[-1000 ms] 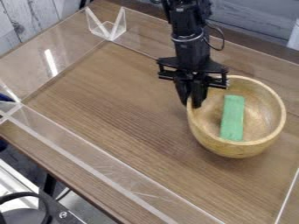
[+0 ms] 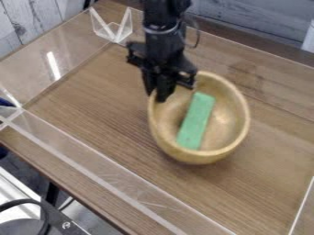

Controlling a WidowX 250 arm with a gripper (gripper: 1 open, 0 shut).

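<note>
A tan oval bowl (image 2: 230, 128) sits tilted in the middle right of the table, holding a long green block (image 2: 196, 119). My black gripper (image 2: 157, 90) reaches down from the top centre to the bowl's upper left rim and is shut on it, though the fingertips are blurred.
The wooden table (image 2: 86, 138) has clear room to the left and in front. A clear plastic object (image 2: 10, 115) is at the left edge, and a black cable (image 2: 43, 216) lies at the lower left corner. A pale wall runs along the back.
The gripper and bowl, with the green block in it, have moved left from where they were at the right about a second ago.
</note>
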